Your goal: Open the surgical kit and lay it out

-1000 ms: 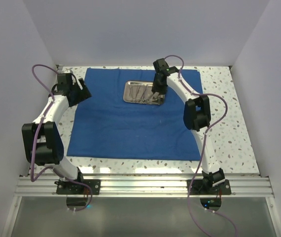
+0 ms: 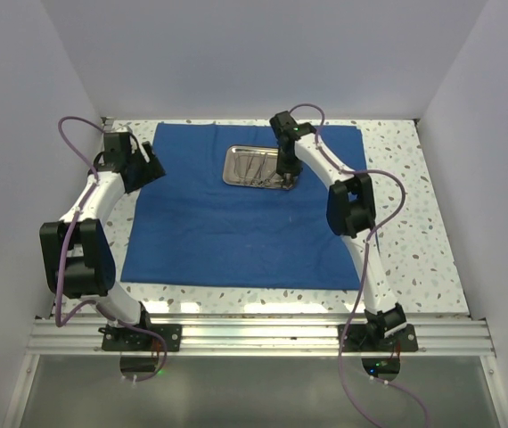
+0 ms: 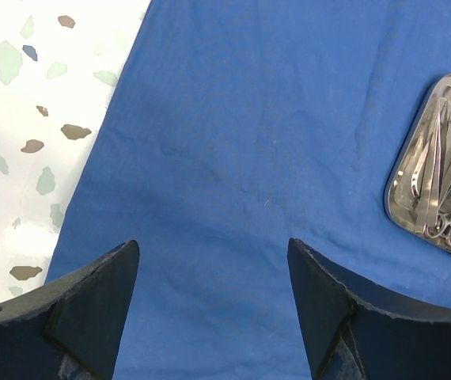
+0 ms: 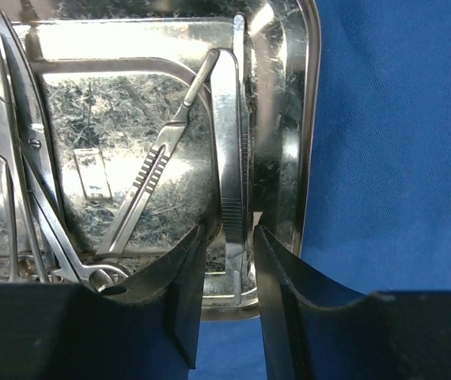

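The steel instrument tray [image 2: 232, 165] lies on the blue drape [image 2: 236, 241], holding scissors [image 4: 28, 142], a scalpel handle [image 4: 146, 174] and tweezers [image 4: 227, 134] along its right side. My right gripper is down in the tray, part open, its fingertips either side of the tweezers' lower part; whether it grips them is unclear. My left gripper hangs open over the drape's left area, nothing between its fingers, with the tray to its right in the left wrist view.
Speckled white tabletop [image 2: 405, 214] borders the drape, with walls around the table. The front and middle of the drape are clear.
My right gripper has shifted slightly left and down toward the front of the tray, over its right part. The left arm has not moved.
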